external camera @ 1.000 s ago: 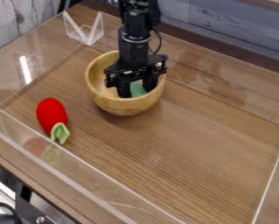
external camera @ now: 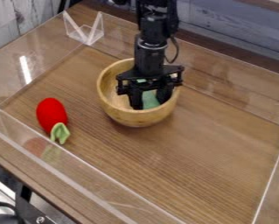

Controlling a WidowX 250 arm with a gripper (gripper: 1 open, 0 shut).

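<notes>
My black gripper (external camera: 149, 84) reaches down from the top centre into a yellow bowl (external camera: 115, 105) on the wooden table (external camera: 212, 157). A green object (external camera: 149, 100) is in the bowl, partly covered by the gripper. The fingers appear closed down on or around it, but the exact hold is hard to see. A red plush object (external camera: 52, 114) with a green tip lies on the table at the lower left of the bowl.
A clear plastic holder (external camera: 83, 26) stands at the top left. The table is bare to the right and in front of the bowl. A light wall edge runs along the left and back.
The gripper has moved slightly to the right and toward the front. The bowl has shifted a little the same way.
</notes>
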